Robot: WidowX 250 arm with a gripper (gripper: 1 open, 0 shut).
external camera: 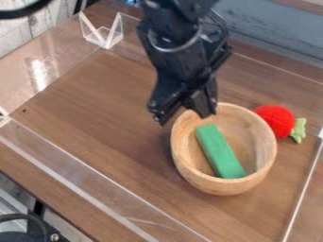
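Note:
The black gripper (184, 102) hangs over the back left rim of a light wooden bowl (251, 176), its tips pointing down. Whether anything is between its fingers is hard to see; it looks shut and empty. A green bar-shaped block (220, 151) lies tilted inside the bowl, below and apart from the gripper.
A red vegetable-like object (275, 119) with a pale green top sits right of the bowl. A clear plastic stand (102, 32) is at the back left. The wooden table (94, 118) is clear on the left; clear strips edge it, with a grey wall behind.

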